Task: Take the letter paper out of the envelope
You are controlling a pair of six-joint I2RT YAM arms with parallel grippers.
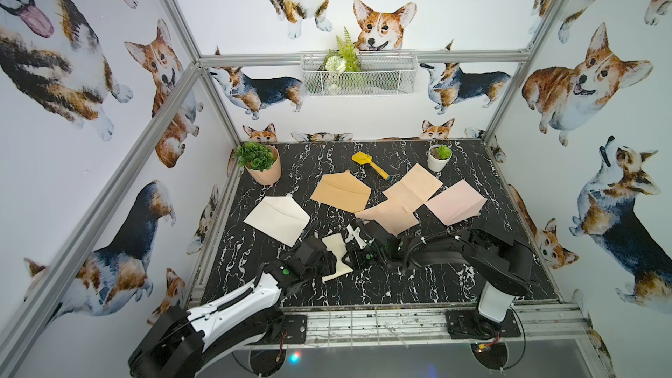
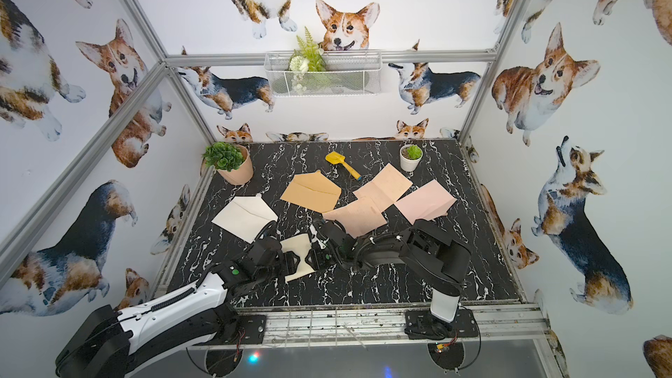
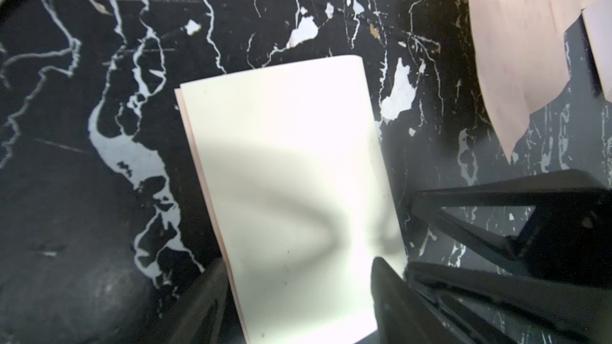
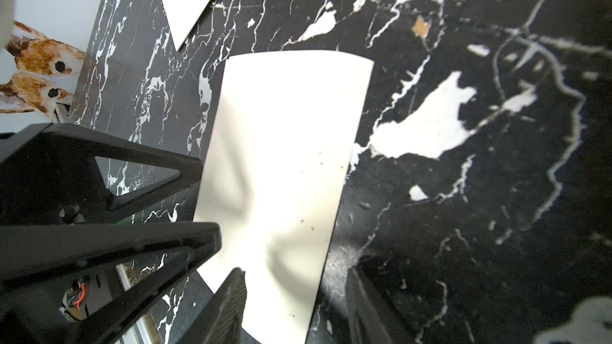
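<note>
A folded cream paper (image 3: 293, 178) lies flat on the dark table between my two grippers, a thin pinkish edge showing along its left side in the left wrist view. My left gripper is open, its fingertips at either side of the paper's near part. My right gripper also stands open, one fingertip over the paper and the other beyond its right edge. Behind them lie a white envelope (image 1: 278, 220), a tan envelope (image 1: 341, 191) and a pale pink envelope (image 1: 456, 203). An unfolded peach sheet (image 1: 414, 185) spreads between the last two.
A yellow scoop (image 1: 370, 163) rests at the back. Potted plants stand at the back left (image 1: 262, 168) and back right (image 1: 439, 159). The two grippers are very near each other. Bare table lies left of the paper and at the front right.
</note>
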